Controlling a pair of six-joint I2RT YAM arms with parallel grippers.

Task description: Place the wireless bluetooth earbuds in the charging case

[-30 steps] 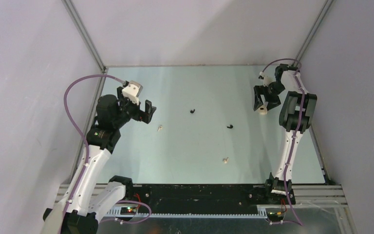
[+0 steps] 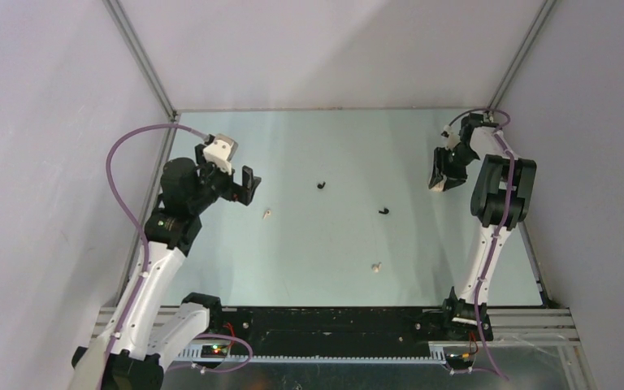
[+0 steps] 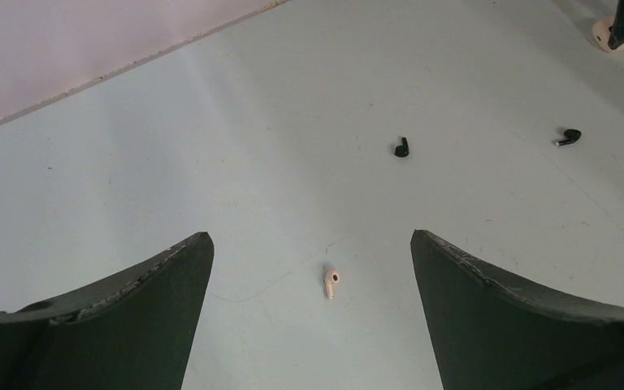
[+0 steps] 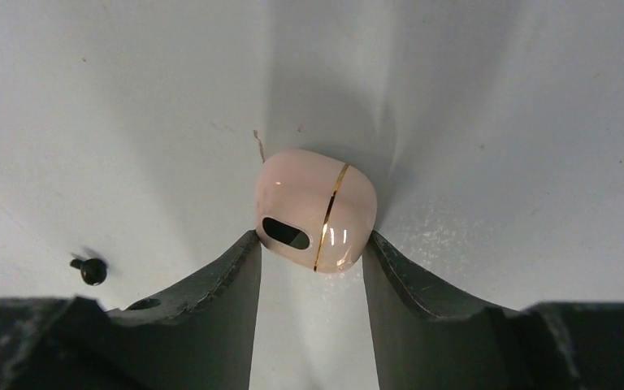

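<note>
The pale pink charging case [image 4: 296,195] lies at the table's right, between the fingertips of my right gripper, which touch or nearly touch its sides. My left gripper hangs open over the left side, empty. Two black earbuds [image 2: 321,185] [image 2: 383,211] lie mid-table. One pale earbud [image 3: 331,278] lies left of them and another pale earbud [image 2: 376,266] lies nearer the front.
The pale table [image 2: 309,146] is otherwise clear, bordered by white walls and metal rails at the back and sides. The two arms stand at opposite sides, leaving the middle free.
My right gripper has moved slightly toward the front and down onto the case, its fingers closing in around it. The left arm has not moved.
</note>
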